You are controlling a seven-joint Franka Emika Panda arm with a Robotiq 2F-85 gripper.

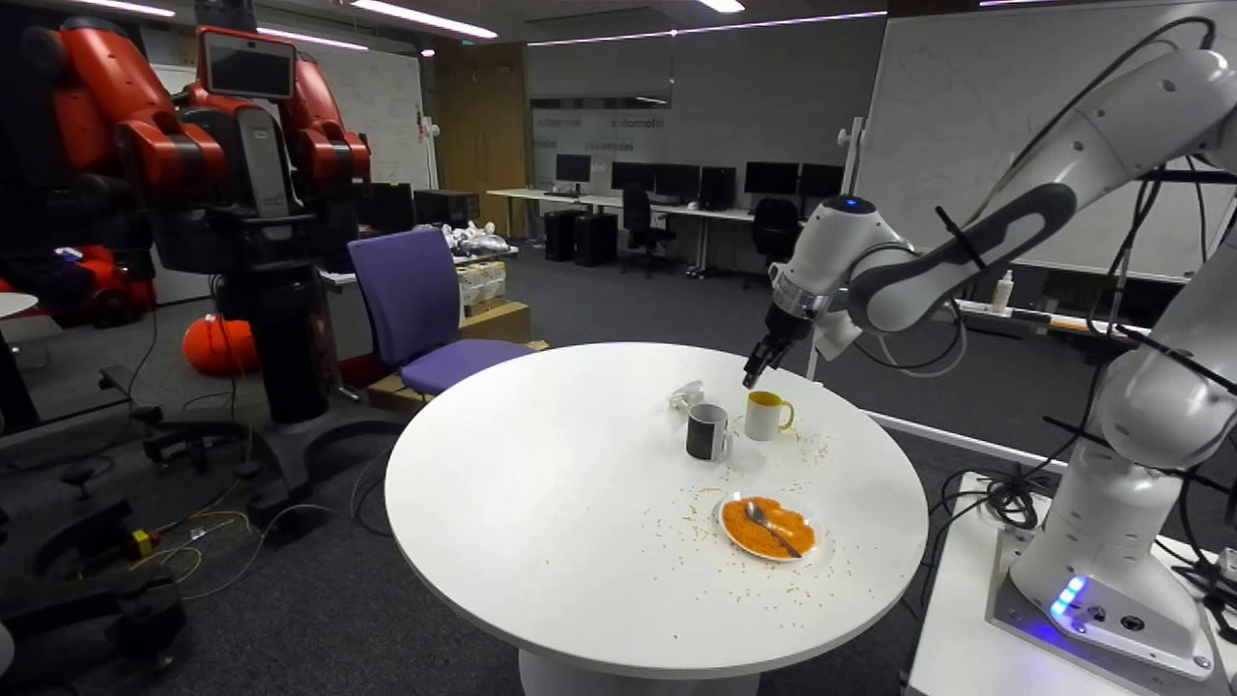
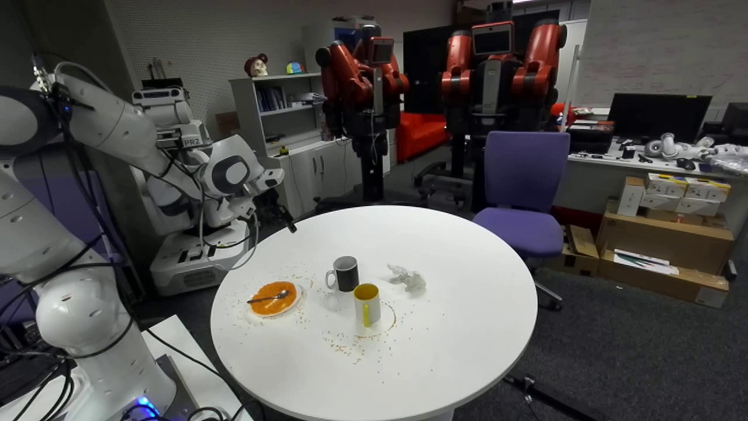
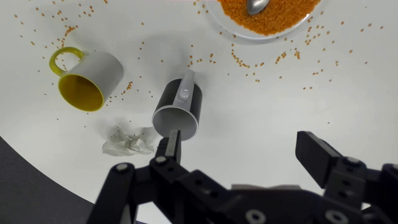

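Observation:
My gripper stands open above the table, its two black fingers wide apart and nothing between them. A black and grey mug stands upright; in the wrist view its rim lies just beyond the left fingertip. To its left in that view is a white mug with a yellow inside and yellow handle. Crumpled clear plastic or tissue lies near both mugs. A white plate heaped with orange grains carries a metal spoon.
Loose orange grains are scattered around the plate and mugs. The round white table is bare over its wide left part in exterior view 1. A purple chair stands close to the table's edge.

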